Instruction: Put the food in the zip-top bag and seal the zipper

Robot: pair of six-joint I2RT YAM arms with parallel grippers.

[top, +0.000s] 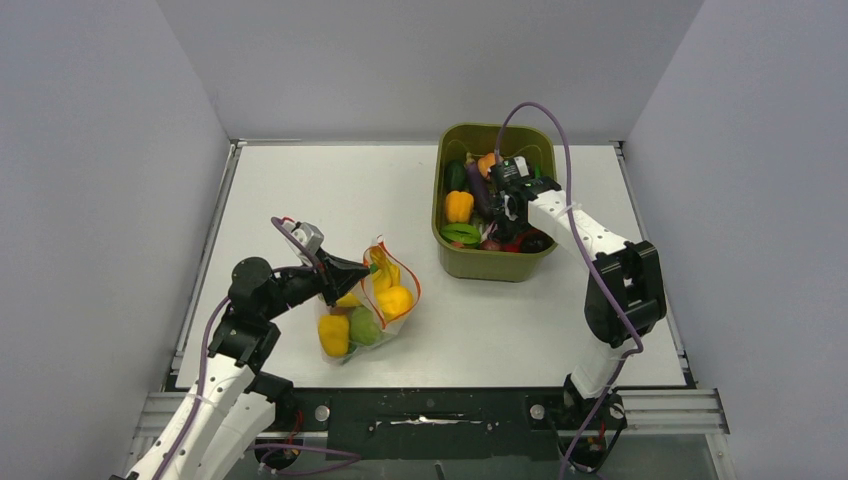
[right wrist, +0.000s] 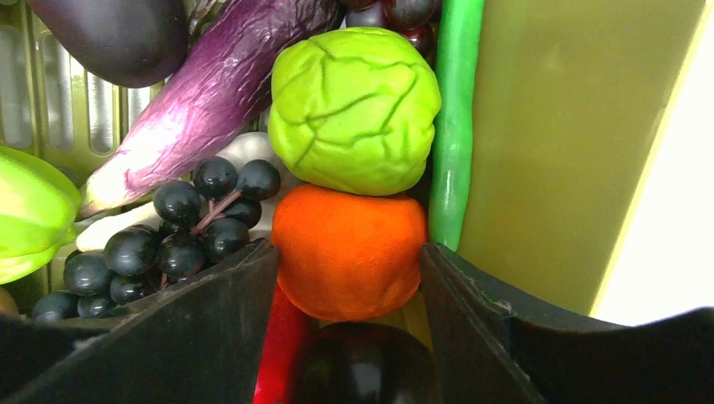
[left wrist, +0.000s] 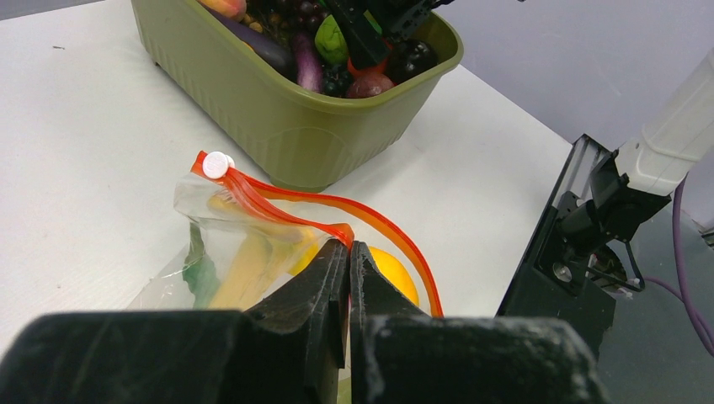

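The clear zip-top bag [top: 366, 345] with its red zipper edge stands on the table, its mouth spread; a yellow pepper, a green round piece, bananas and a yellow fruit show inside. My left gripper is shut on the bag's red rim, where the zipper strip [left wrist: 278, 215] runs into the fingertips. A white slider [left wrist: 216, 165] sits at the bag's corner. Inside the green bin, my right gripper is part open, with a finger on each side of an orange food piece [right wrist: 347, 227]. Whether both fingers press on it cannot be told.
The olive-green bin [top: 490, 265] holds plenty of food. Around the orange piece lie a green cabbage [right wrist: 354, 109], black grapes [right wrist: 181, 252], a long green vegetable [right wrist: 455, 126] and a dark round piece [right wrist: 366, 366]. Bare table [top: 480, 340] lies between bag and bin.
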